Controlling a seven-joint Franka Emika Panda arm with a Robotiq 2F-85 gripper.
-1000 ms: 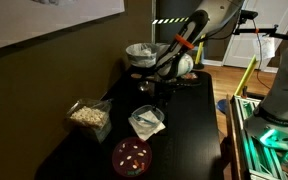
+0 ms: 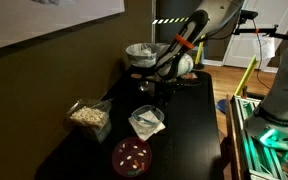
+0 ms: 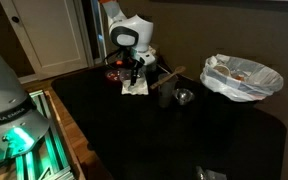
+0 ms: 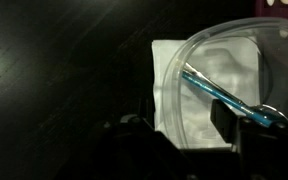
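A clear plastic container (image 4: pixel 172 105) rests on a white napkin (image 4: pixel 168 55) in the wrist view. Inside it lies a slim utensil (image 4: pixel 219 93) with a blue handle and metallic ends. My gripper hangs over the container's near side; its dark fingers are spread apart, one outside the rim and one over the interior, with nothing between them. From the first exterior view, the container (image 2: pixel 147 121) and napkin (image 2: pixel 158 127) are at the middle of the black table, with the gripper (image 2: pixel 165 98) just behind them. In the second exterior view, the gripper (image 3: pixel 136 76) partly hides the container.
A red plate (image 2: pixel 131 158) with small bits sits in front of the container. At left stands a clear tub of pale pieces (image 2: pixel 89 117). Behind are a lined basket (image 2: pixel 142 54) and a metal bowl (image 3: pixel 184 96). A wooden spoon (image 3: pixel 170 78) rises from a dark cup (image 3: pixel 165 96). Table right of the container is clear.
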